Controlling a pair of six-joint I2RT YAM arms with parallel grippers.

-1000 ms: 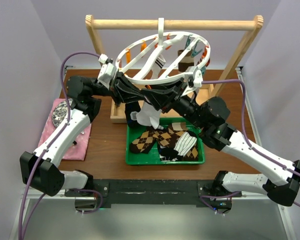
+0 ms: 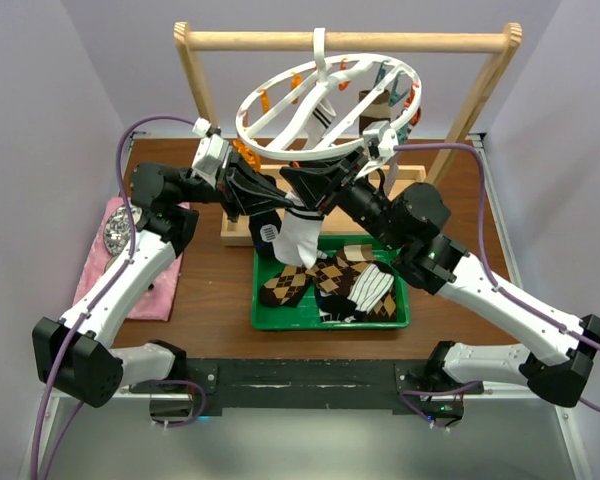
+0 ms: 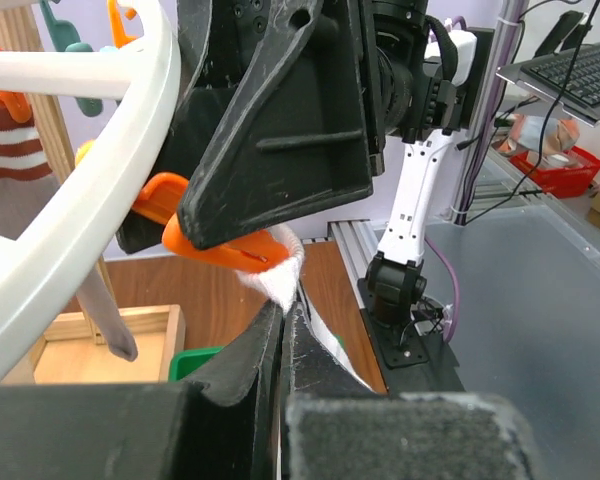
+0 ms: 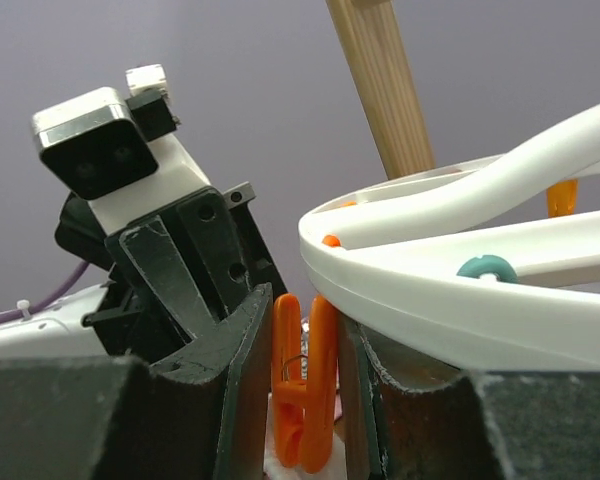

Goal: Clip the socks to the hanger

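The white round hanger [image 2: 268,150] hangs on a wooden frame, with clips around it. A white sock [image 2: 298,240] hangs below the meeting grippers. In the left wrist view my left gripper is shut on the sock's white top, just under an orange clip [image 3: 230,245]. My right gripper has that orange clip between its fingers in the right wrist view; it is part open. A dark sock [image 2: 263,228] hangs beside the white one.
A green tray [image 2: 270,318] of patterned socks sits below, in front of a wooden box [image 2: 235,230]. A pink cloth [image 2: 155,300] lies at left. The hanger's rim crowds both grippers.
The white sock has shifted slightly and hangs a little straighter. The hanger and both grippers have moved only slightly.
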